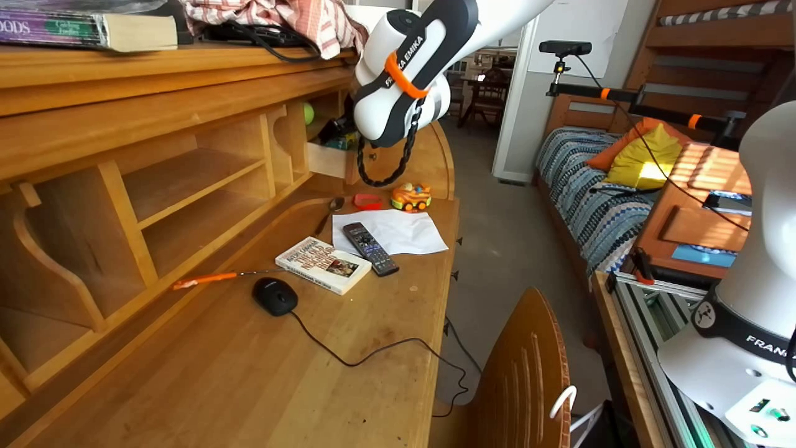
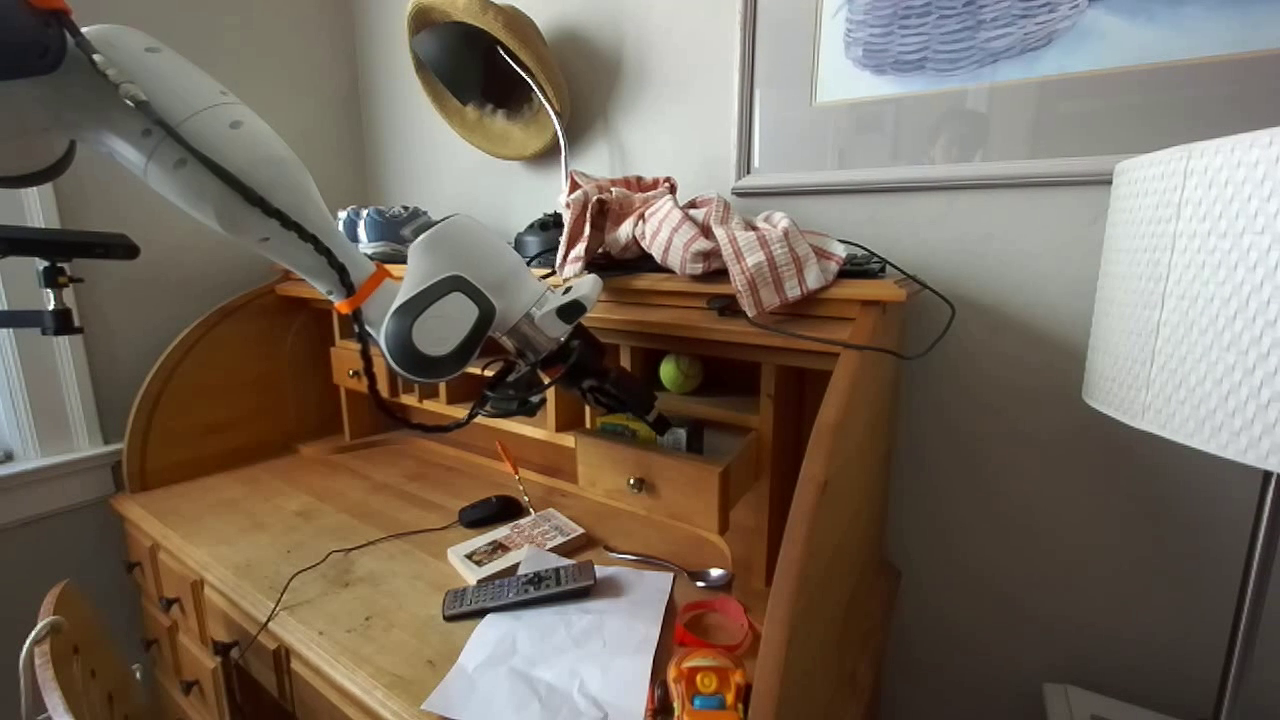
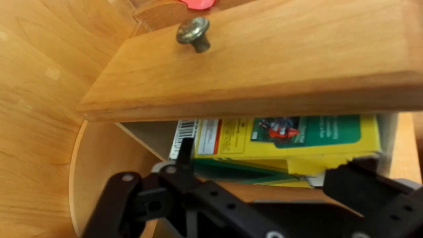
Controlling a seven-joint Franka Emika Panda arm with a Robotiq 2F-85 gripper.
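A yellow-and-green box (image 3: 246,137) lies inside the pulled-out small drawer (image 3: 253,75), whose round metal knob (image 3: 193,33) shows in the wrist view. My gripper is open over the drawer, one finger near the box's barcode end and the other near its torn yellow flap. Whether either finger touches the box, I cannot tell. In exterior view 2 the gripper (image 2: 662,422) reaches down at the drawer (image 2: 657,480), with part of the yellow box (image 2: 626,426) visible beside it.
A tennis ball (image 2: 680,373) sits in the cubby above the drawer. Below on the desk are a spoon (image 2: 708,577), a red ring-shaped item (image 2: 713,624), an orange toy car (image 2: 705,686), paper (image 2: 576,648), a remote (image 2: 518,590), a book (image 2: 516,546) and a mouse (image 2: 491,511).
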